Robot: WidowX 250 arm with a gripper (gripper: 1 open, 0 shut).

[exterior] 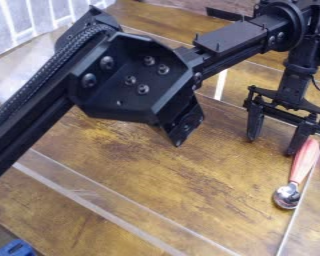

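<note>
My gripper point(274, 133) hangs open at the right side of the view, its fingers pointing down at the wooden surface. Just right of and in front of it lies an ice cream scoop with a red handle point(304, 158) and a round metal head point(286, 197). Nothing shows held between the fingers; whether they touch the handle cannot be told.
The wooden table point(149, 200) has pale tape lines and is mostly clear below the arm. A white wire rack or bin point(29, 20) stands at the back left. A blue object point(13, 248) shows at the bottom left corner.
</note>
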